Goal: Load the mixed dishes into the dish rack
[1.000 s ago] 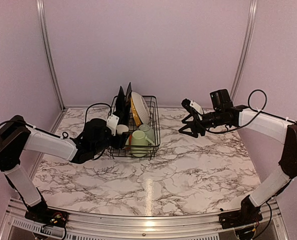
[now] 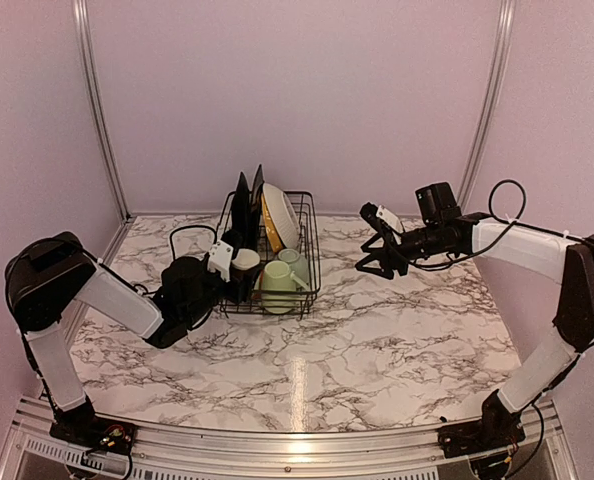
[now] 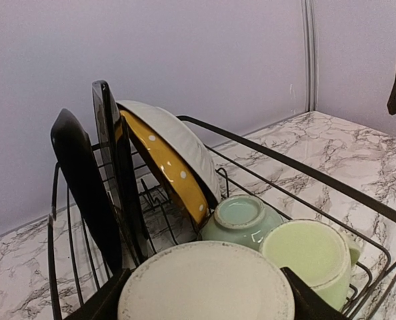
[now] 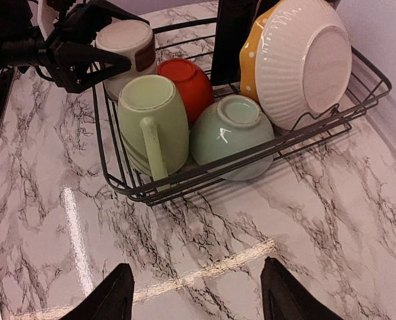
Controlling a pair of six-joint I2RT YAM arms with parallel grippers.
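Observation:
The black wire dish rack (image 2: pixel 317 225) stands mid-table. At its front left, a white and brown cup (image 4: pixel 123 37), base up, sits between the fingers of my left gripper (image 2: pixel 243 277), whose fingers are open around it. The cup's base (image 3: pixel 205 287) fills the bottom of the left wrist view. Beside it in the rack are a pale green mug (image 4: pixel 153 120), a red cup (image 4: pixel 186 87) and a grey-green bowl (image 4: pixel 231 130), all base up. Right of the rack, my right gripper hangs open and empty above bare table.
Farther back in the rack, two dark plates (image 3: pixel 85 180) lean upright beside a yellow dotted bowl (image 3: pixel 165 160) and a white bowl (image 3: pixel 175 133). The rack's top wire (image 3: pixel 298 170) runs along the right side. The table's front and right are clear.
The left wrist now sits a little lower. The red cup is now more hidden from above. The right arm moved slightly.

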